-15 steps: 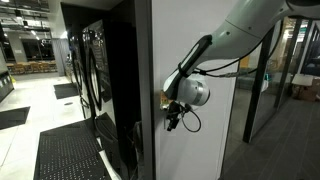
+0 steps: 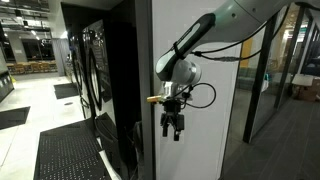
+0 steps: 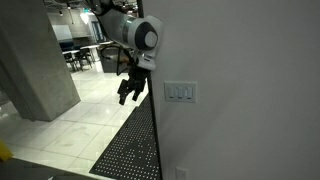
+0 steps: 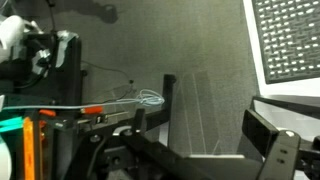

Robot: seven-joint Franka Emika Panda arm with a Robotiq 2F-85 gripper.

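My gripper [image 2: 172, 134] hangs in the air near the pale wall panel, its fingers pointing down and standing apart. From the other side, the gripper [image 3: 130, 97] shows in front of the open floor, left of the wall edge. In the wrist view, one dark finger [image 4: 265, 135] stands at the lower right and the other at the lower left. Between them floor and part of a black frame with cables show, with nothing held. A light switch plate [image 3: 180, 91] with several switches is mounted on the grey wall [image 3: 235, 60], to the right of the gripper in that view.
A wall outlet [image 3: 181, 173] sits low on the wall. Black cabinets [image 2: 95, 75] stand left of the panel. Below the wrist are a pale cable [image 4: 148, 97] and equipment at left, with a perforated mat [image 4: 290, 40] at upper right. Open floor lies beyond the wall edge.
The arm's wrist has risen, and my gripper has swung from slanting down toward the left to pointing nearly straight down. The surroundings look the same.
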